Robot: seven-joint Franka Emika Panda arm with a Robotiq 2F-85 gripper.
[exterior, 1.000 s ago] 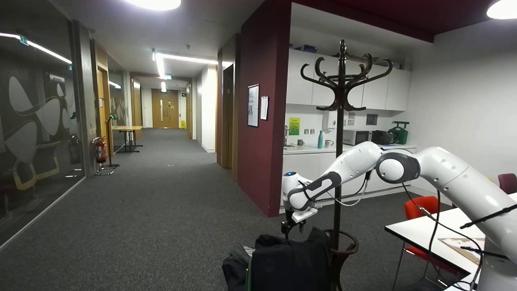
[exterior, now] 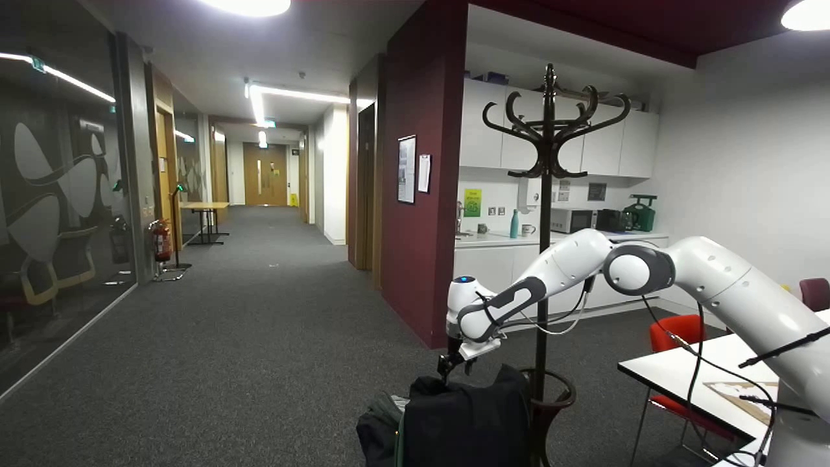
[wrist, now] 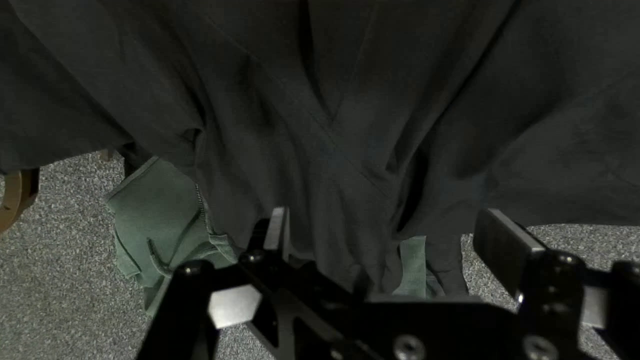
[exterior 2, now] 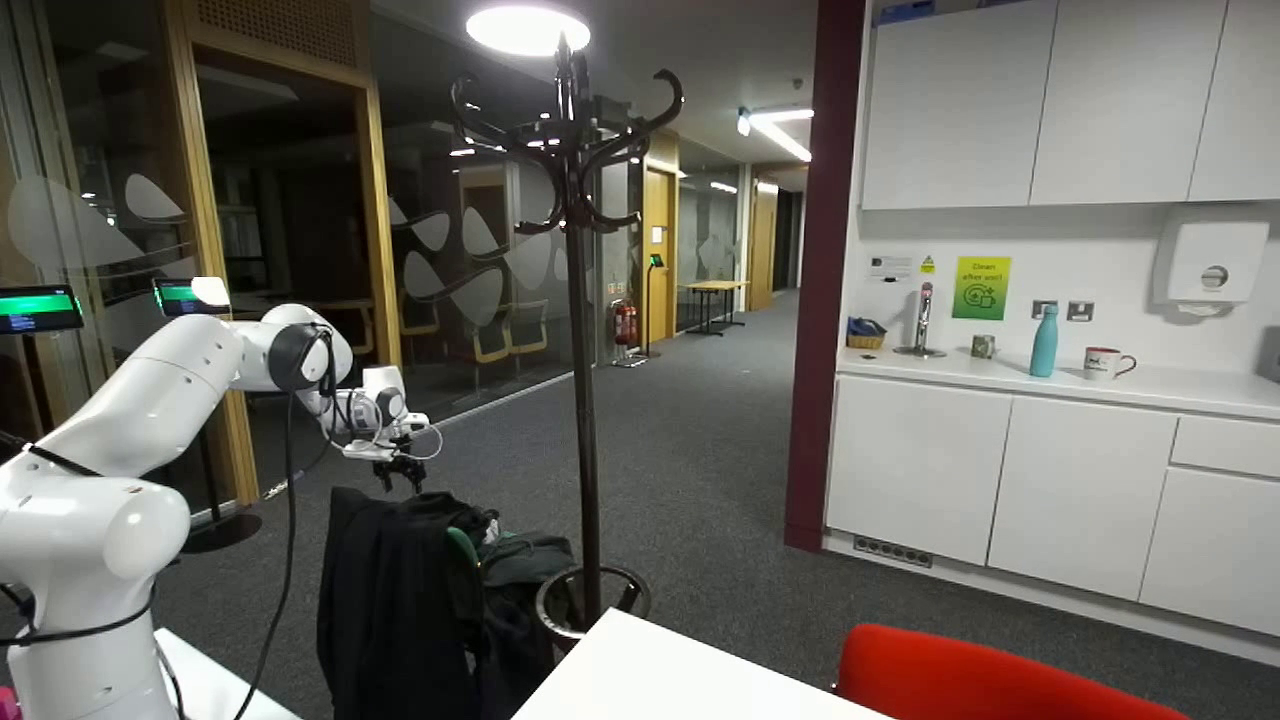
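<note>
A black garment point(exterior: 467, 420) is draped over something whose shape stays hidden, close to the dark coat stand point(exterior: 546, 210). Just above the garment's top hangs my gripper point(exterior: 456, 366), pointing down. In the wrist view my gripper is open, its two fingers wide apart, with dark folds of the black cloth point(wrist: 336, 150) below and beyond them. Whether the fingertips touch the cloth I cannot tell. Green-grey fabric point(wrist: 162, 216) shows beneath the black cloth at the left, and a narrow green strip point(wrist: 412, 264) appears between the fingers.
The coat stand's ring base point(exterior 2: 594, 606) stands right beside the garment. A white table point(exterior 2: 672, 678) and a red chair point(exterior 2: 960, 672) are nearby. Open carpet point(exterior: 257, 335) lies beyond, along the corridor.
My gripper has moved a little to the left in exterior view 1, staying just above the black garment. The garment looks unchanged.
</note>
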